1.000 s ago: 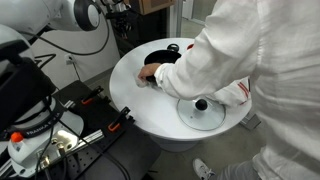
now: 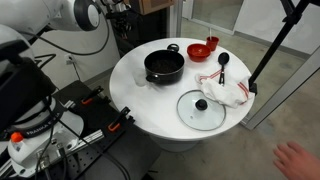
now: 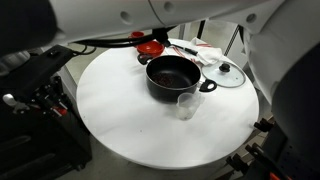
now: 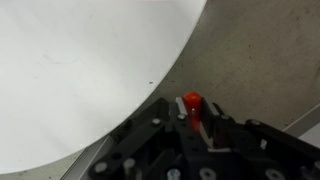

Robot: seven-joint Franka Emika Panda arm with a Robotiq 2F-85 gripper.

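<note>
In the wrist view, my gripper is at the bottom centre. Its dark fingers are closed around a small red thing (image 4: 193,101) that I cannot identify. The round white table's edge (image 4: 150,75) lies to its upper left, and grey floor is past it. A black pot (image 2: 164,66) stands on the table, with a clear cup (image 2: 140,77) beside it. Nearer the front right lies a glass lid (image 2: 202,110) with a black knob. I can make out my gripper in both exterior views.
Red bowls (image 2: 203,49) sit at the back of the table. A black ladle (image 2: 223,66) lies on a white cloth (image 2: 228,85) at the right. A person's hand (image 2: 296,160) is at the lower right. The table's near left part (image 3: 120,110) is bare.
The person in white, whose arm reached over the table to the cup and pot, has drawn back to the right. The pot, cloth and ladle are now uncovered.
</note>
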